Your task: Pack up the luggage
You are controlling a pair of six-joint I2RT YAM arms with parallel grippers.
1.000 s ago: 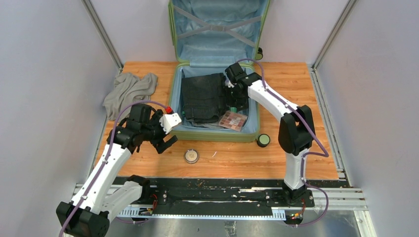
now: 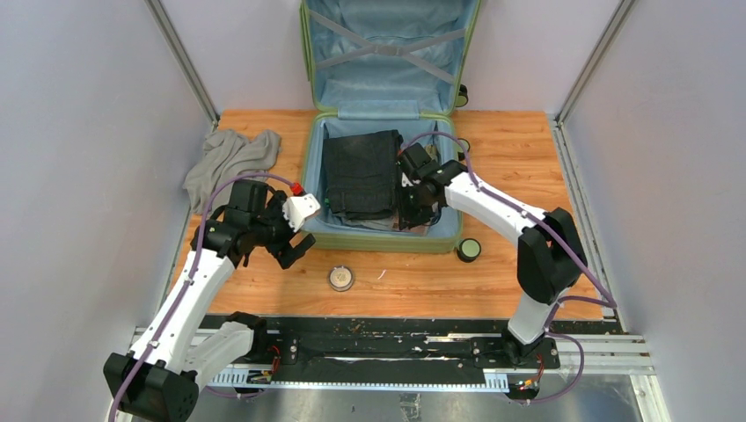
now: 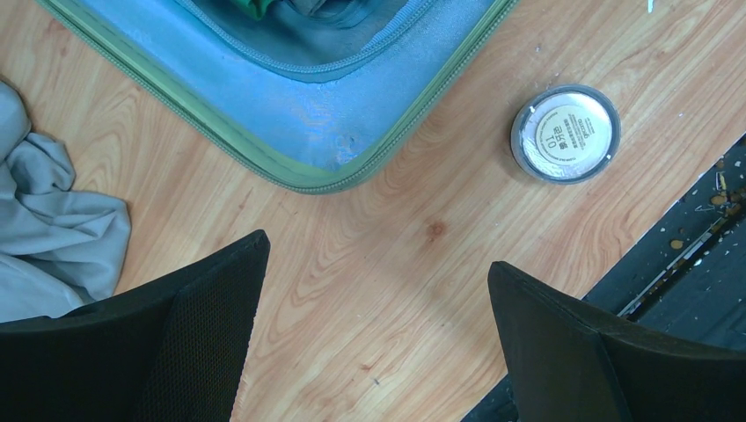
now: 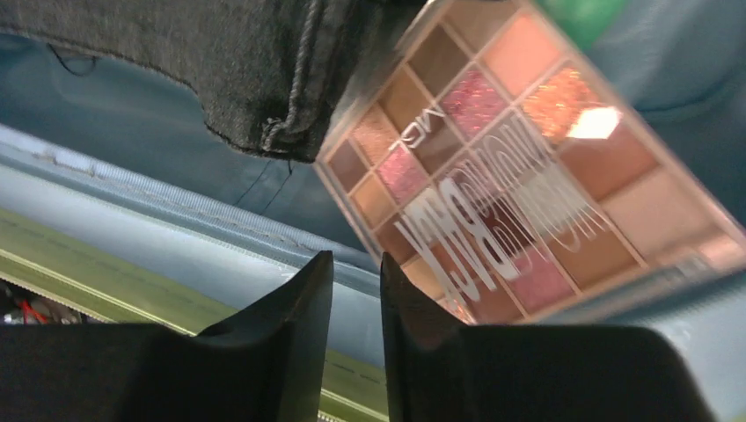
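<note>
The open suitcase (image 2: 343,236) holds folded dark jeans (image 2: 359,171) (image 4: 220,61). An eyeshadow palette (image 4: 493,176) lies inside beside the jeans, under my right gripper (image 2: 409,211). In the right wrist view that gripper's two fingertips are a short way apart over the palette's edge, with nothing clearly held. My left gripper stands open and empty over the wood table, left of the suitcase's front corner. A grey cloth (image 2: 224,167) (image 3: 53,229) lies on the table at the left.
A round compact (image 2: 341,278) (image 3: 566,136) lies in front of the suitcase, and a dark round jar (image 2: 468,250) at its front right. Another jar sits behind the right arm. The table's right side is mostly clear.
My right gripper has come from the back right of the suitcase's inside toward the front, over the palette. The left arm has barely moved.
</note>
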